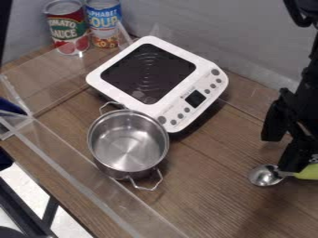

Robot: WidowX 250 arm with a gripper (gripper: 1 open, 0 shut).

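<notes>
My black gripper (284, 139) is at the right edge, open, above a metal spoon (265, 176) with a yellow-green handle (307, 172) lying on the wooden counter. Whether its fingers touch the handle is hard to tell. A steel pot (128, 141) with two side handles sits left of centre, beside a white induction cooker (191, 93).
Tomato sauce (67, 26) and alphabet soup (104, 23) cans stand at the back left. A clear plastic barrier runs along the left side, and a wall along the back. The counter (211, 204) between pot and spoon is clear.
</notes>
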